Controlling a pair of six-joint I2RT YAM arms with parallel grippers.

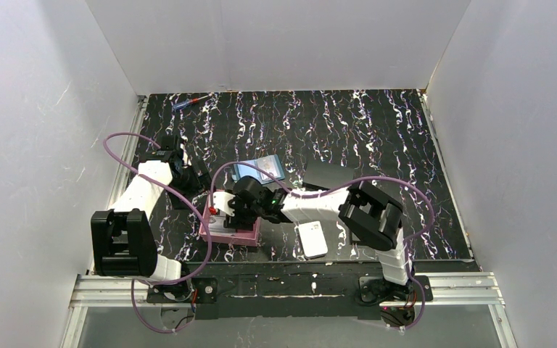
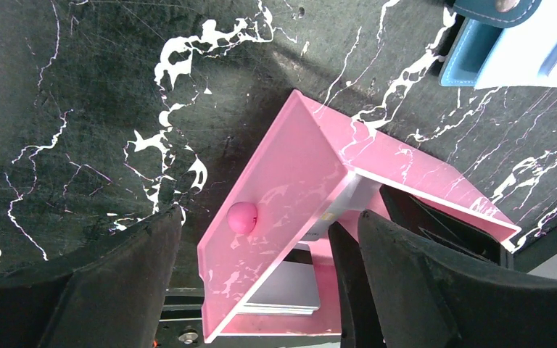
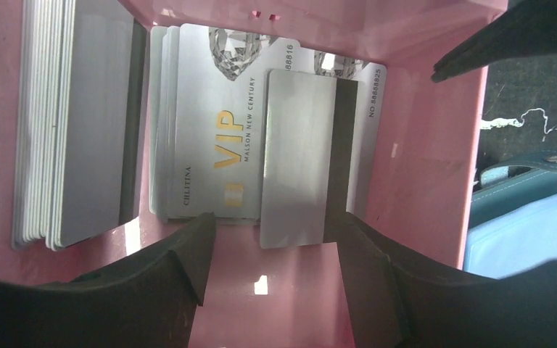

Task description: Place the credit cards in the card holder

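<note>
Silver credit cards lie in a pink box (image 1: 233, 238). In the right wrist view, a loose card (image 3: 299, 159) with a dark stripe rests face down over several VIP cards (image 3: 214, 156). My right gripper is open above the box, the loose card beyond and between its fingertips. Open and empty, my left gripper hangs by the box's corner. The right wrist view catches one of its fingers (image 3: 522, 43) near the box rim. The light blue card holder (image 1: 261, 168) lies open behind the box, with a buttoned strap (image 2: 504, 7).
A stack of upright cards (image 3: 80, 123) fills one side of the box. A white pad (image 1: 312, 239) lies under the right arm, and a dark flat panel (image 1: 328, 174) behind it. A screwdriver (image 1: 191, 101) lies far back left. The rest of the rear table is clear.
</note>
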